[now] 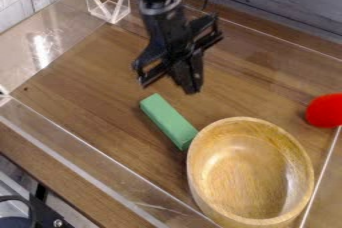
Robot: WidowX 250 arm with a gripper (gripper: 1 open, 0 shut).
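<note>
My black gripper point(166, 71) hangs blurred in the upper middle, raised above the table, its fingers spread apart with nothing visible between them. Below it a green block point(168, 121) lies on the wooden table point(83, 100), just left of a large wooden bowl point(251, 172). The bowl is empty.
A red object point(323, 110) lies at the right edge. A clear plastic holder point(108, 5) stands at the back left. The left part of the table is clear, with its edge at the lower left.
</note>
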